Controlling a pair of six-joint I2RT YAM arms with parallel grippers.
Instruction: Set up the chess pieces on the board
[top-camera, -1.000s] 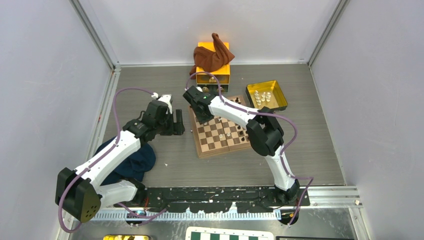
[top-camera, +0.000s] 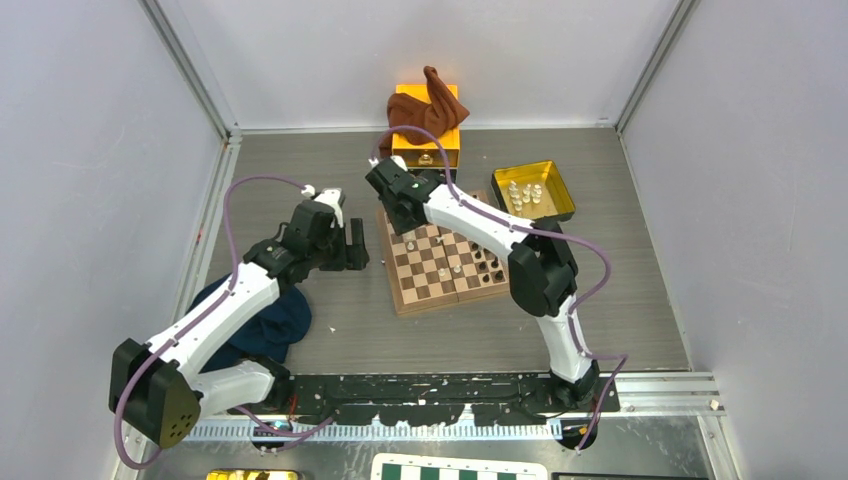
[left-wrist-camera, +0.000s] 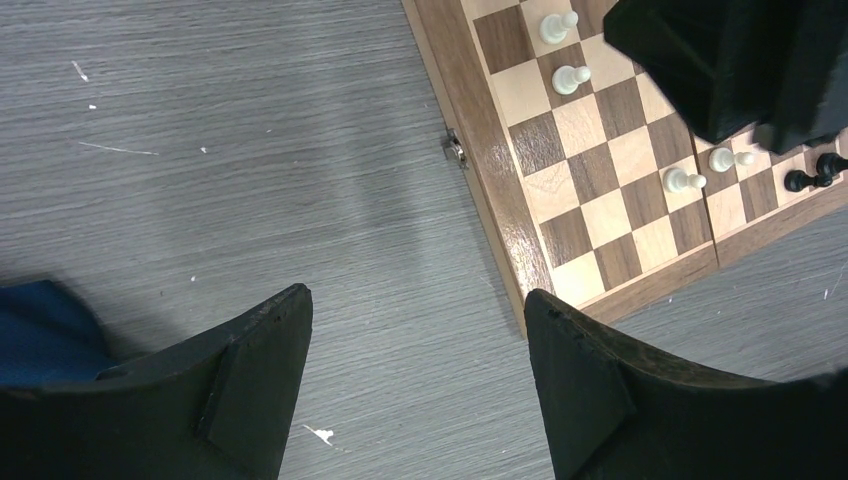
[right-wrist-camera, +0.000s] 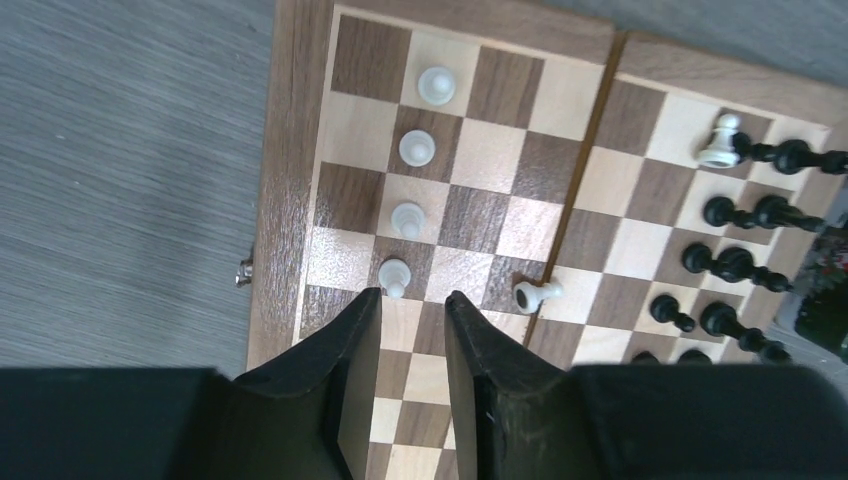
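The wooden chessboard (top-camera: 430, 285) lies mid-table with black pieces (right-wrist-camera: 736, 262) along its right side. A column of white pawns (right-wrist-camera: 418, 147) stands on its left half. A white piece (right-wrist-camera: 536, 294) lies on its side near the seam; another white piece (right-wrist-camera: 723, 140) is among the black ones. My right gripper is over the board, fingertips a little apart just below a white pawn in its wrist view, nothing visibly between them. My left gripper is open, left of the board over bare table.
A yellow tray (top-camera: 560, 188) with several white pieces sits right of the board. A yellow box (top-camera: 425, 150) with brown cloth (top-camera: 425, 110) stands behind. Dark blue cloth (top-camera: 270, 330) lies under my left arm.
My right arm has moved back and upward, its wrist higher in the top view than before. My left arm has not moved.
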